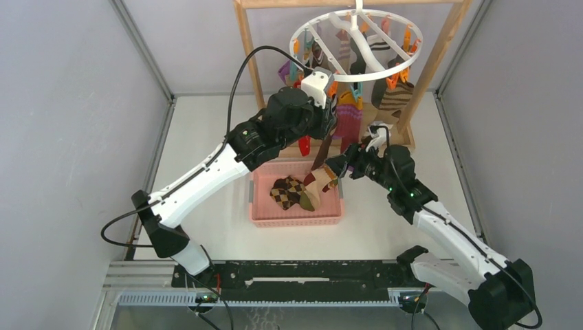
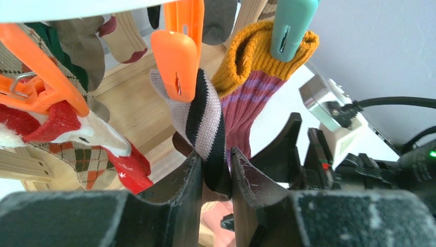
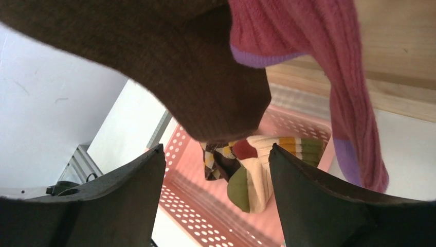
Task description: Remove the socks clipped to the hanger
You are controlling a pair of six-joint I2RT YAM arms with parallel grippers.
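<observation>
My left gripper is shut on a black-and-grey striped sock [image 2: 205,118], which hangs from an orange clip [image 2: 175,62] on the white round hanger [image 1: 357,75]. In the right wrist view a dark brown sock [image 3: 205,92] and a yellow-cuffed purple sock [image 3: 344,92] hang just above my open right gripper, with nothing between its fingertips. The yellow-cuffed purple sock [image 2: 252,87] hangs on a teal clip. A red-and-white sock [image 2: 123,159] hangs to the left.
Below the hanger a pink basket [image 1: 261,206] holds several socks. The wooden stand [image 1: 433,55] frames the hanger. The white table is clear on both sides of the basket.
</observation>
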